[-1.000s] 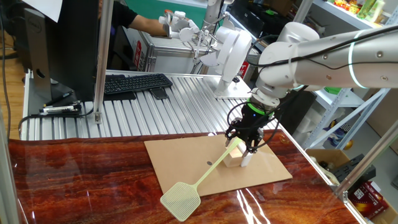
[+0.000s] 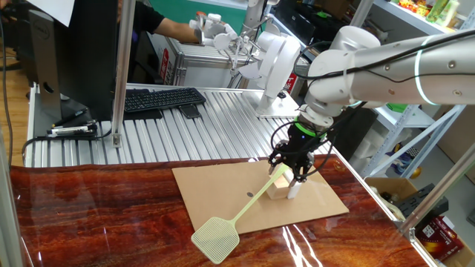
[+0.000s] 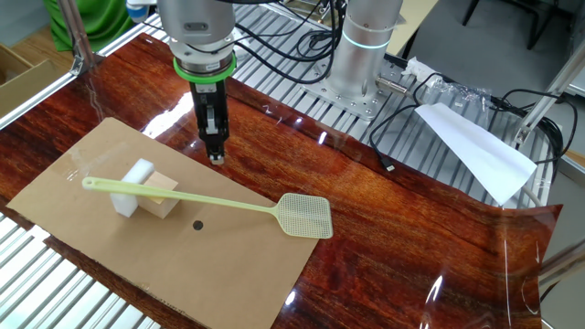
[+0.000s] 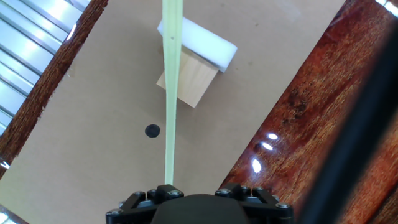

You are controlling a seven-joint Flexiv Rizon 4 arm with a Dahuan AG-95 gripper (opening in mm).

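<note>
A pale green fly swatter (image 3: 304,217) lies with its handle across a white block (image 3: 133,187) and a wooden block (image 3: 160,203), which stand side by side on a cardboard sheet (image 3: 210,265). Its mesh head (image 2: 216,239) reaches past the cardboard's edge over the table. My gripper (image 2: 289,172) hangs above the cardboard, pointing down and apart from the swatter in exterior view 2. In the wrist view the gripper shows its two fingers spread, with nothing between them. The handle (image 4: 170,93) runs up the middle there; the mesh head is out of that view.
A dark round spot (image 4: 152,130) marks the cardboard beside the handle. The glossy wood-patterned table cover (image 3: 402,265) is clear to the right in exterior view 2. A keyboard (image 2: 165,100) sits on the ribbed metal surface behind, and a white paper sheet (image 3: 475,151) lies near the arm's base.
</note>
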